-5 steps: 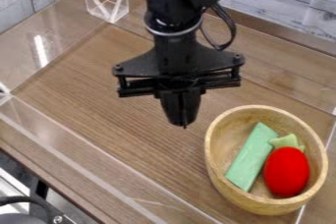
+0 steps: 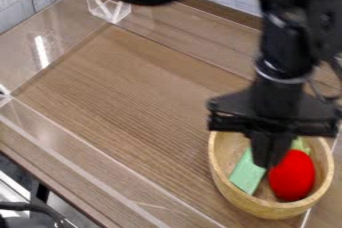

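My black gripper (image 2: 271,142) hangs from the top of the view down over the wooden bowl (image 2: 231,192) at the right. Its tip covers the back of the bowl. The bowl holds a red egg-shaped object (image 2: 293,177) and a green block (image 2: 246,176), with a lighter green piece partly visible behind them. Whether the fingertips touch anything in the bowl is hidden, and I see nothing held.
The wooden table (image 2: 107,122) is clear in the middle and left. A clear plastic holder (image 2: 110,2) stands at the back left. A black cable lies at the bottom left edge.
My gripper has moved right and down from above the middle of the table to over the bowl. The bowl's contents look unmoved.
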